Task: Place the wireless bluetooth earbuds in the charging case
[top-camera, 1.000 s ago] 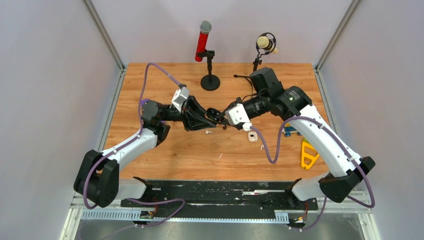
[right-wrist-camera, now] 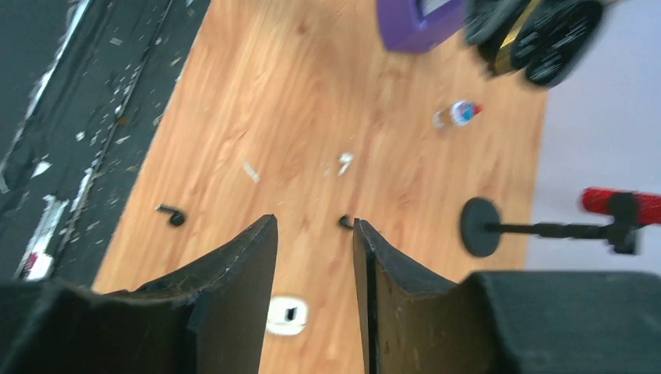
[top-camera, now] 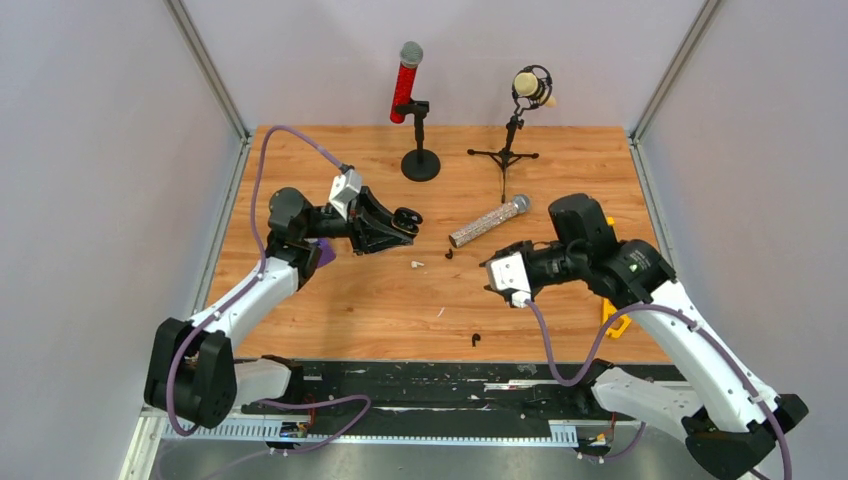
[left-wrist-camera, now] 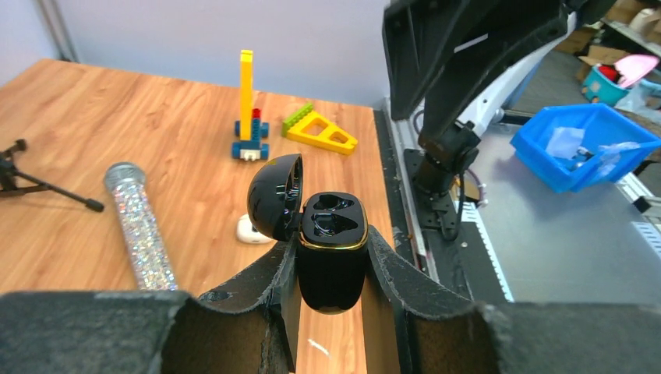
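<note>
The black charging case [left-wrist-camera: 334, 273] has its lid [left-wrist-camera: 277, 195] open, and my left gripper [top-camera: 403, 232] is shut on it above the table. Both slots [left-wrist-camera: 335, 224] look empty in the left wrist view. One black earbud [top-camera: 476, 340] lies near the table's front edge, also seen as an earbud [right-wrist-camera: 173, 216] in the right wrist view. Another black earbud [top-camera: 449, 253] rests near the middle, partly behind a finger in the right wrist view. My right gripper stands open to the right of the case, with nothing between its fingers.
A white earbud [top-camera: 417, 264] and a white case [right-wrist-camera: 287, 315] lie on the table. Behind are a glittery microphone [top-camera: 490, 221], a red microphone on a stand [top-camera: 420, 165] and a tripod [top-camera: 506, 155]. A yellow toy piece [top-camera: 614, 318] is at right. The front middle is mostly clear.
My right gripper has moved away from the case, right and toward the front. A black earbud now lies on the front table, where bare wood showed a second ago. The left gripper shifted slightly left.
</note>
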